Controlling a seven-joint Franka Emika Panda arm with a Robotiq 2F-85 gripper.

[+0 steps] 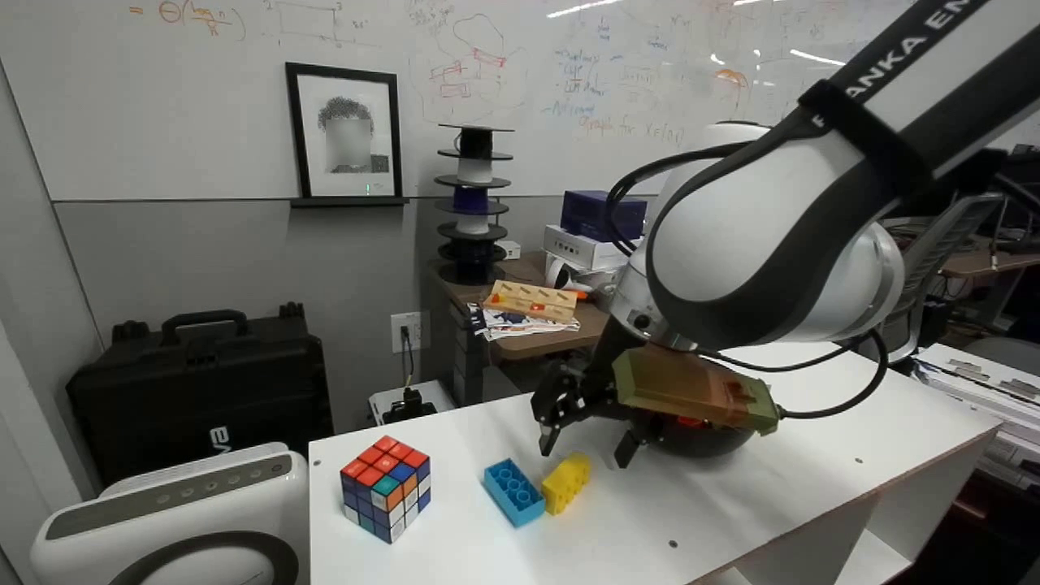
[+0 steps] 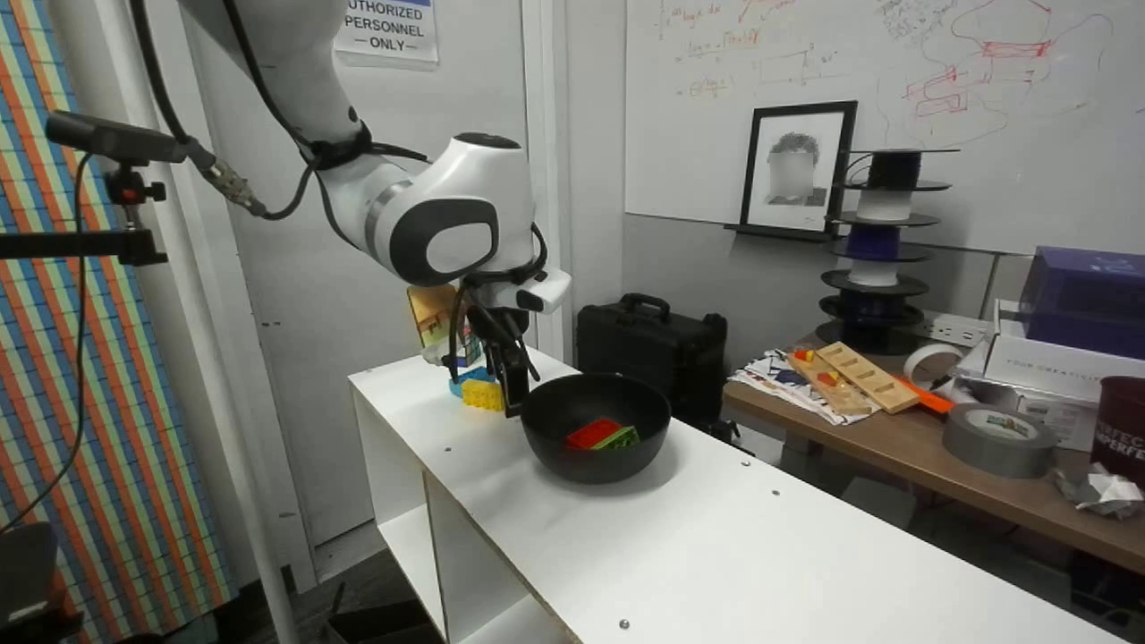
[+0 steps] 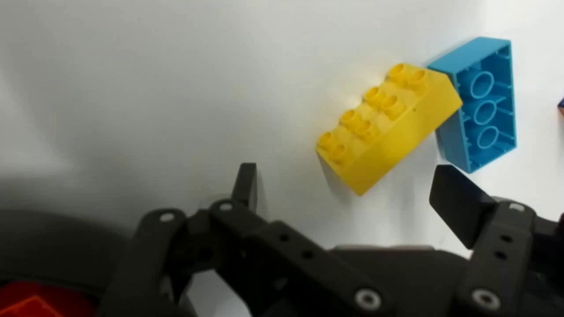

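On the white tabletop lies a yellow toy brick, its studs facing sideways in the wrist view. One end of it touches a light blue brick whose hollow side is up. My gripper is open above the table, close to the yellow brick, with nothing held. In the wrist view the yellow brick shows beyond the fingertips, between their directions. A black bowl stands on the other side of the gripper, with a red brick and a green brick inside.
A Rubik's cube sits near the left end of the white table. In exterior view 2 the table beyond the bowl is bare toward the front right. A brown desk with clutter stands behind.
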